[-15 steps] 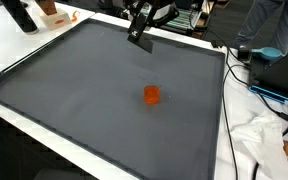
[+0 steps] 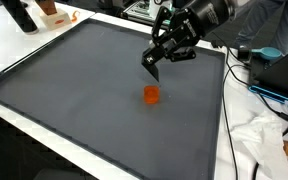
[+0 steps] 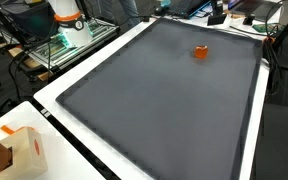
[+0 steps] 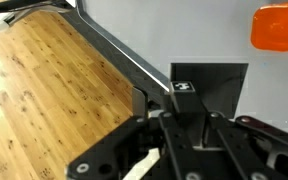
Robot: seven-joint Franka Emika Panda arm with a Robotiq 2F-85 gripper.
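Note:
A flat black square piece (image 4: pixel 224 88) shows at my gripper's tip in the wrist view, and my gripper is shut on it. In exterior view 1 the same dark piece (image 2: pixel 151 70) hangs below the gripper (image 2: pixel 152 58), just behind and above an orange object (image 2: pixel 151 95). That small orange object (image 4: pixel 276 28) sits on the grey board, apart from the black piece, at the upper right of the wrist view. Exterior view 2 shows the orange object (image 3: pixel 201 52) near the board's far edge; the fingertips are not clear there.
The grey board (image 2: pixel 84 85) is otherwise clear over a wide area. Its metal edge (image 4: pixel 134 50) runs close to the gripper, with wooden floor (image 4: pixel 44 110) beyond. White cloth or plastic (image 2: pixel 259 140) and black cables lie off the right side.
My gripper has moved rightward and nearer the camera in exterior view 1, carrying the black piece down toward the orange object. The orange object stays in place.

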